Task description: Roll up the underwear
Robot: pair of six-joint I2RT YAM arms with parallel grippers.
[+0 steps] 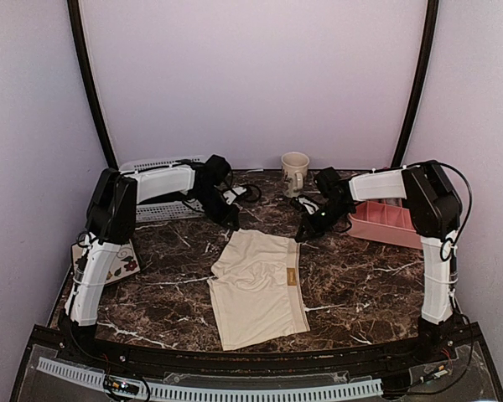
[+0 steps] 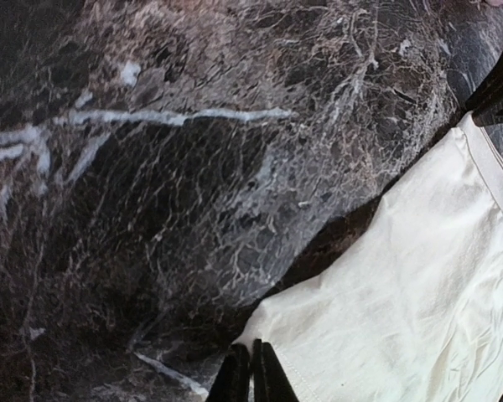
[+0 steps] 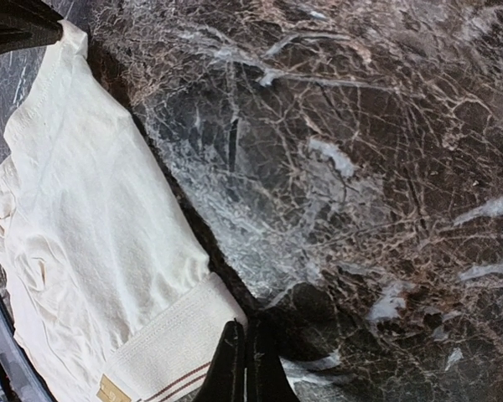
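Cream-white underwear [image 1: 253, 310] lies spread on the table, wrinkled across the middle, with a waistband and small tan tag along its right side. At its far left corner my left gripper is shut, a fold of cloth pinched between its fingertips. My right gripper is shut on the far right corner, at the end of the waistband [image 3: 180, 335]. Both tips sit low, close to the table. The near half of the underwear lies flat and untouched. The pinched bits of cloth are mostly hidden by the fingers.
Behind the left arm stands a white basket [image 1: 136, 165]. A mug [image 1: 295, 161] is at the back, and a pink divided box [image 1: 386, 237] lies behind the right arm. A floral board [image 1: 117, 261] rests at left. Bare marble [image 1: 369, 293] shows on both sides.
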